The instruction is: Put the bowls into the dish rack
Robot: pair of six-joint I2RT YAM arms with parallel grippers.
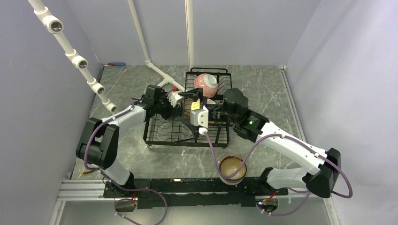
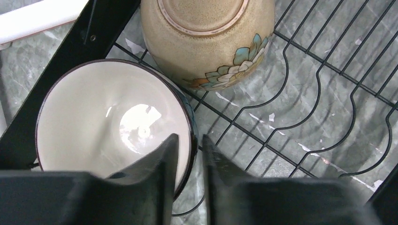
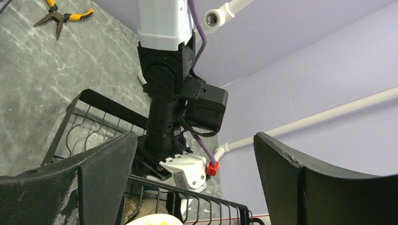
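Observation:
In the left wrist view, a white bowl with a dark rim [image 2: 94,112] lies in the rack beside a beige flower-patterned bowl [image 2: 206,42]. My left gripper is at the white bowl's right rim, fingers apart, one over the inside and one outside; contact is unclear. A pink bowl [image 1: 204,83] sits at the rack's back. A brown-rimmed bowl [image 1: 231,166] stands on the counter in front of the rack [image 1: 164,143]. My right gripper is open above the rack, with a yellow-patterned object [image 3: 155,220] partly visible below it.
Pliers [image 3: 61,18] lie on the counter. White pipes [image 1: 159,70] run behind the rack. The right arm covers much of the rack's right part. Counter space is clear to the right.

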